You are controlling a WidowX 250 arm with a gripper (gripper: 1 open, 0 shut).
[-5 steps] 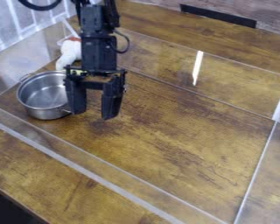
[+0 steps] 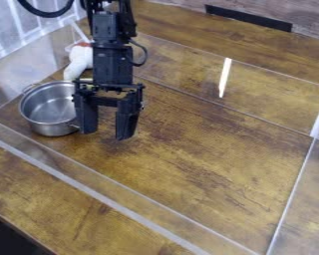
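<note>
The black gripper [image 2: 107, 120] hangs low over the wooden table, just right of a steel pot [image 2: 49, 112]. Its two fingers stand apart, open, with nothing visible between them. Behind the arm at the upper left sits a white object [image 2: 77, 62], partly hidden by the arm, too small to identify.
A clear plastic border runs around the wooden work surface [image 2: 222, 164]. A thin white strip [image 2: 225, 78] stands out at the upper right. The middle and right of the surface are clear.
The gripper has shifted very slightly over the last second, staying open beside the pot. The other things look unchanged.
</note>
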